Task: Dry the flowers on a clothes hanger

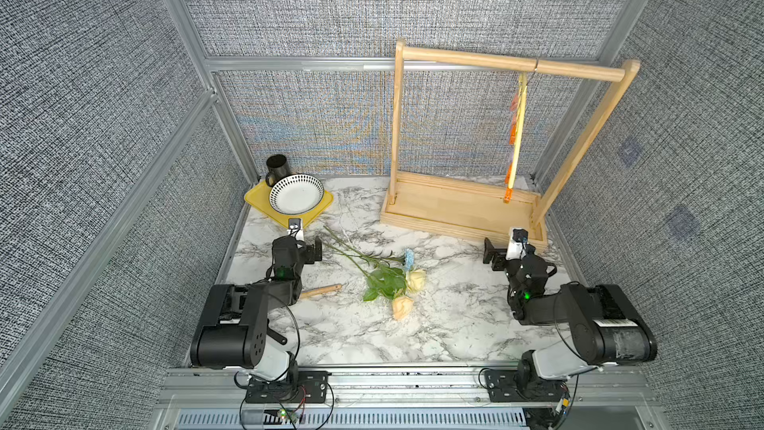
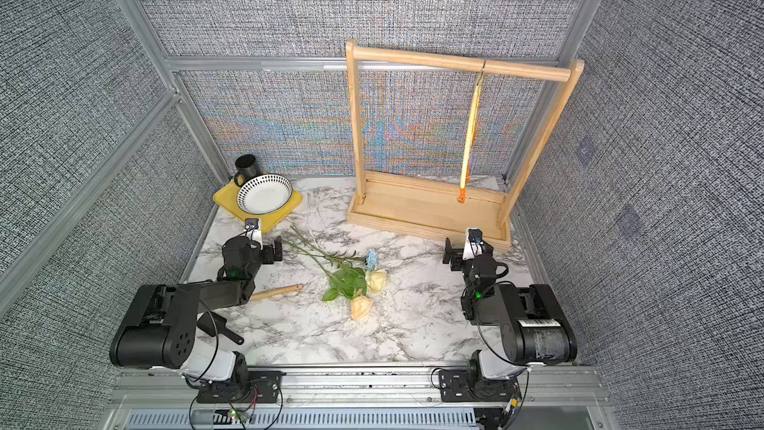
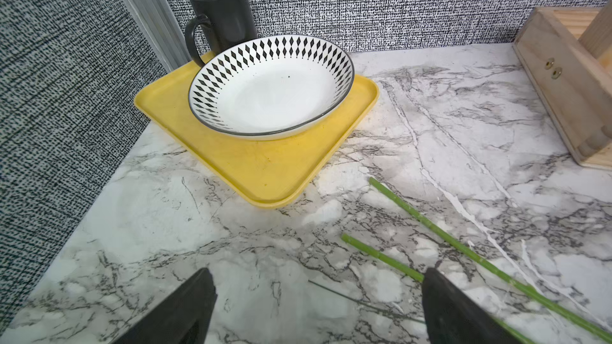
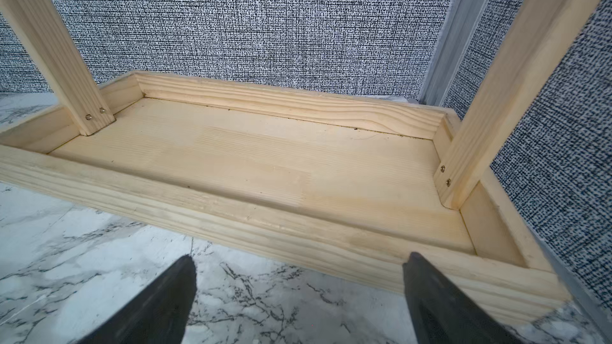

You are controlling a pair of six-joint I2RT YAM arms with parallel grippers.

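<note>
Several cut flowers lie on the marble table between the arms: a blue bloom [image 1: 409, 258], a cream rose [image 1: 415, 279] and a peach rose [image 1: 402, 305], with green leaves [image 1: 385, 281]. Their stems [image 3: 471, 253] run toward the back left, in front of my left gripper. That gripper is open and empty. A pale hanger [image 1: 518, 131] with orange clips [image 1: 507, 192] hangs edge-on from the bar of a wooden rack [image 1: 469, 56]. Before the rack's tray base, my right gripper stands open, nothing between its fingers.
At the back left, a yellow tray [image 1: 317, 212] carries a patterned white bowl [image 1: 296, 193] and a dark mug [image 1: 277, 165]. A wooden stick [image 1: 321, 290] lies beside the left arm, partly hidden by it. Clear tabletop spans between the flowers and the right arm.
</note>
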